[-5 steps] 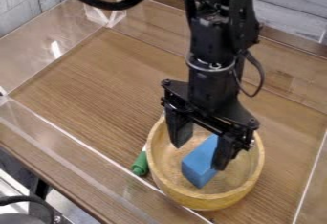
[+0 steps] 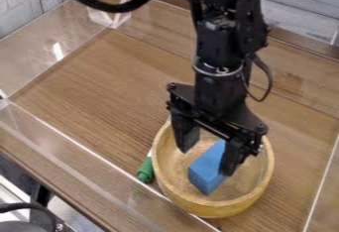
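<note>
My black gripper (image 2: 212, 137) hangs open, pointing down into a round yellow-tan bowl (image 2: 232, 201) at the front centre of the table. A blue block (image 2: 207, 173) lies inside the bowl between and just below the fingers, and is partly hidden by them. A small green cylindrical object (image 2: 146, 169) lies on the table beside the bowl's left side.
The wooden table (image 2: 93, 107) is clear to the left of the arm and at the right of the bowl. Clear edging runs along the left and front, with dark cables at the lower left corner and a white wall behind.
The gripper shifts very slightly over the bowl; the bowl, blue block and green object look unchanged.
</note>
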